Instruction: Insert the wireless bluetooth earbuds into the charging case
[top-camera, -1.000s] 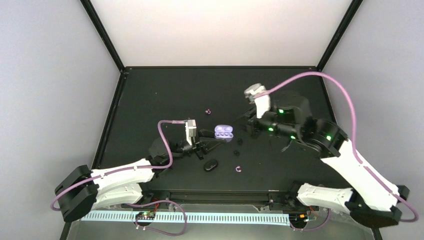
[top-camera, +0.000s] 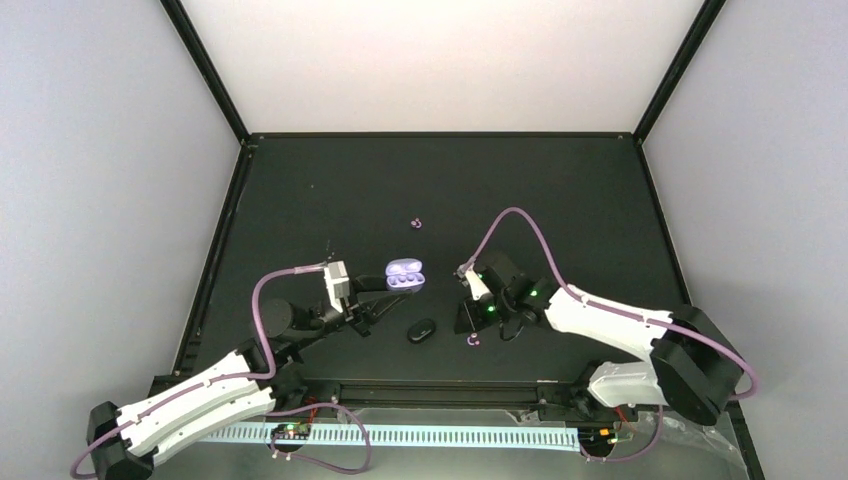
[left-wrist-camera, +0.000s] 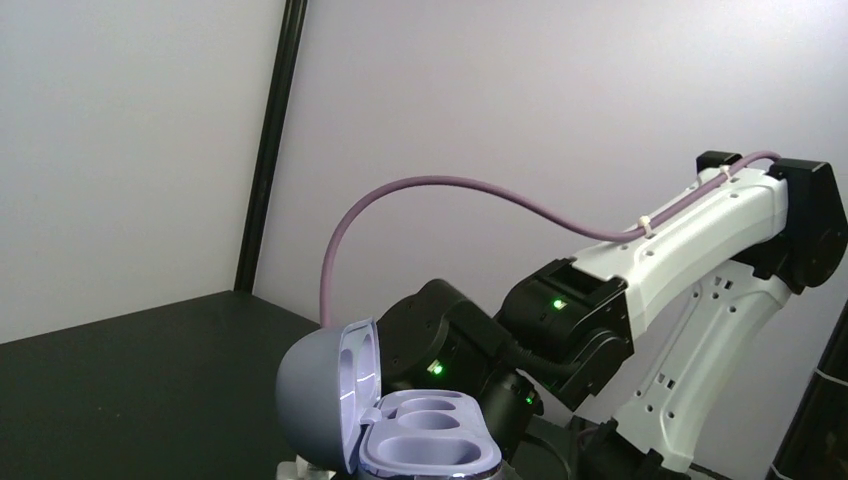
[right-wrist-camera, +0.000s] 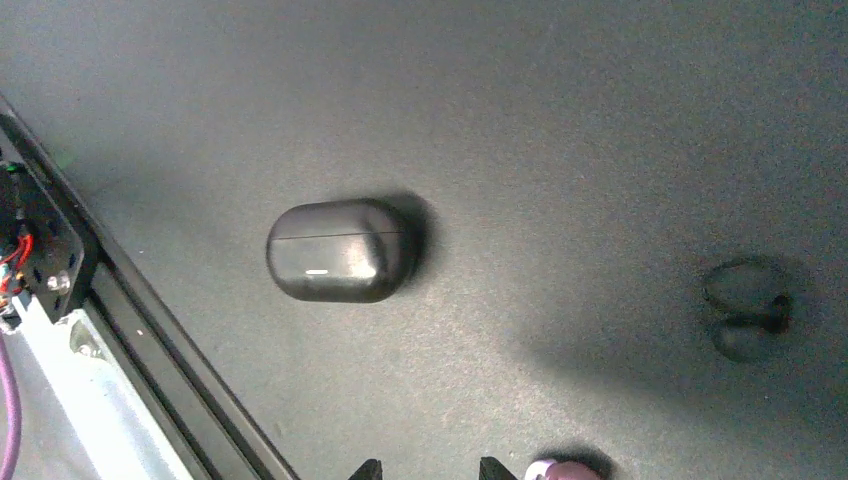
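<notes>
The lavender charging case (top-camera: 406, 275) is up off the table with its lid raised, and my left gripper (top-camera: 400, 287) is shut on it. In the left wrist view, the wells of the case (left-wrist-camera: 428, 446) look empty. My right gripper is open, its fingertips apart with nothing between them. Just to the right of those fingertips in the right wrist view lies a purple-pink earbud (right-wrist-camera: 567, 470) on the table, cut off by the frame edge. Another purple earbud (top-camera: 416, 223) rests farther back on the table.
A closed black case (top-camera: 422, 330) lies on the table between the arms. Dark earbud-like pieces (right-wrist-camera: 750, 338) show at the right of the right wrist view. Most of the back of the table is clear.
My left gripper has carried the lavender case leftward and slightly nearer the front. My right gripper has moved forward, toward the near purple earbud, and now covers the dark pieces in the top view.
</notes>
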